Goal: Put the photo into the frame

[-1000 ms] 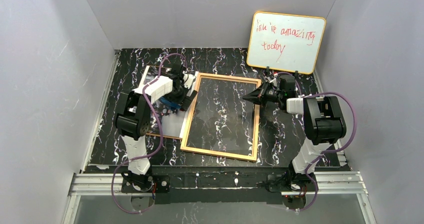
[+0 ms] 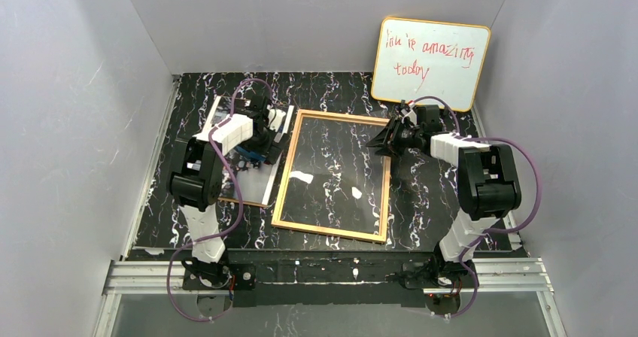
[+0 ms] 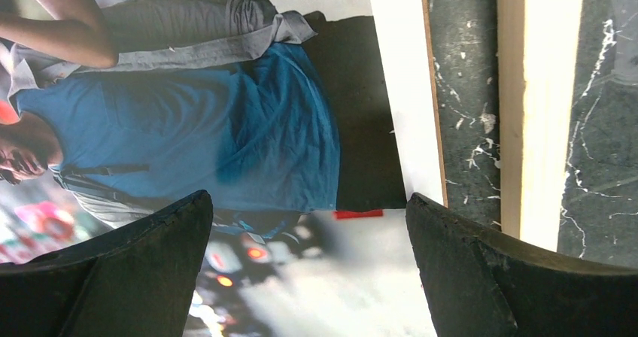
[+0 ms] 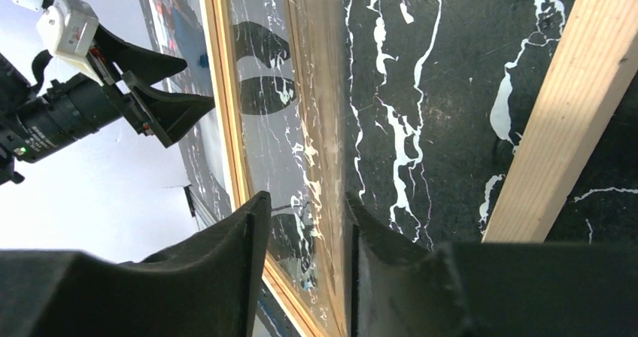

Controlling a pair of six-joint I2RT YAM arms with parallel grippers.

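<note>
The photo (image 3: pixel 180 134), on a white-edged board, lies left of the wooden frame (image 2: pixel 331 233), with a strip of dark table between them in the left wrist view. Over the photo, my left gripper is open, holding nothing. At the frame's right side stands my right gripper, its fingers (image 4: pixel 241 239) apart. A clear sheet (image 4: pixel 327 149) shows in the right wrist view, its edge running down between those fingers, nearer the right one. Whether either finger touches it I cannot tell. White glints (image 2: pixel 356 192) show inside the frame in the top view.
A whiteboard (image 2: pixel 429 62) with red writing leans at the back right. Dark marbled table (image 2: pixel 421 217) is bare to the right of the frame. A purple cable (image 2: pixel 538 186) loops along the right arm.
The photo board and left gripper have shifted slightly left, opening a gap to the frame. The right gripper's fingers have spread. White glints have appeared inside the frame.
</note>
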